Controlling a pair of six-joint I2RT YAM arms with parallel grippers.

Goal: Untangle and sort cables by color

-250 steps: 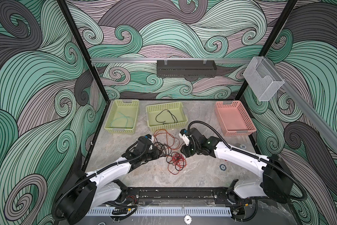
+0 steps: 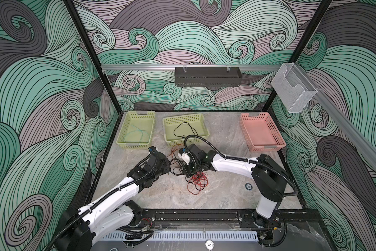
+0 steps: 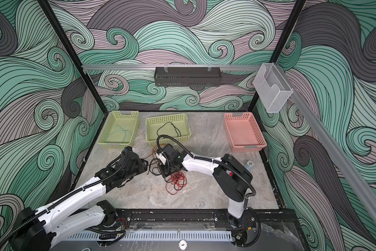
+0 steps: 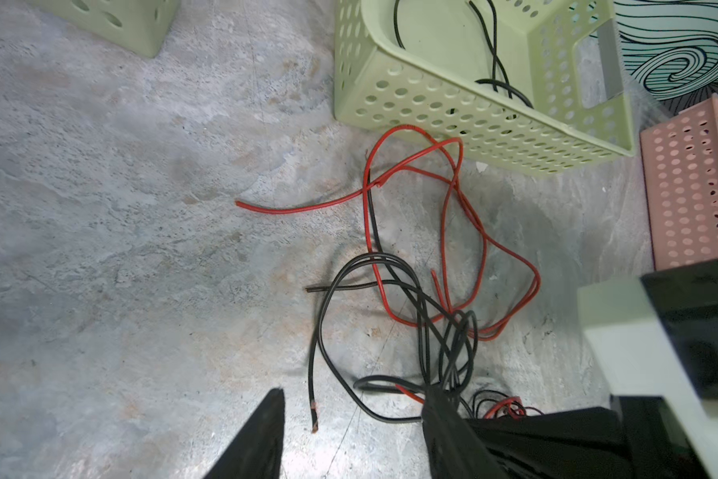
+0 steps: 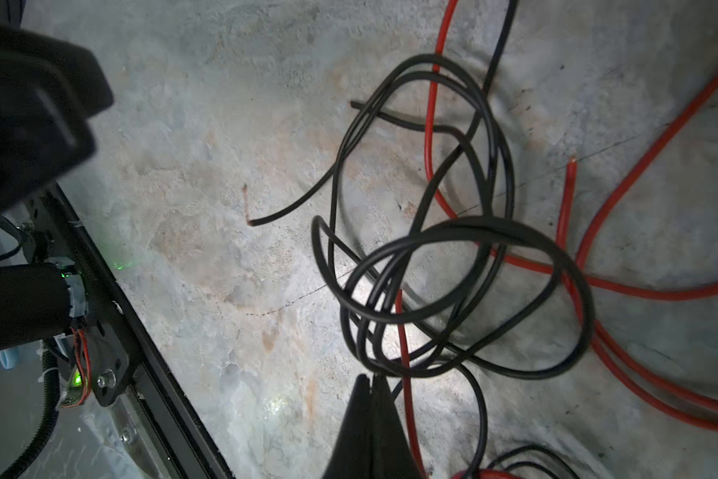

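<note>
A loose coil of black cable (image 5: 494, 225) lies on the table, crossed by a red cable (image 4: 295, 210) that loops out in front of the middle basket. Left of the coil, my left gripper has its fingers apart over bare table, with nothing between them. My right gripper is shut, its tips at the coil's lower edge in the right wrist view; no cable shows clearly between them. Nearer the front sits a denser red and black tangle (image 2: 199, 179). The middle green basket (image 2: 186, 141) contains black cable, the left green basket (image 2: 133, 145) thin teal cable.
At the right stands an empty pink basket (image 2: 263, 147). A small round disc (image 2: 248, 186) lies on the right of the table. The two grippers are close together. The front left table area is clear.
My right arm has swung left, bringing its gripper from the right of the cables to over the black coil. My left gripper has drawn back slightly to the left, away from the coil.
</note>
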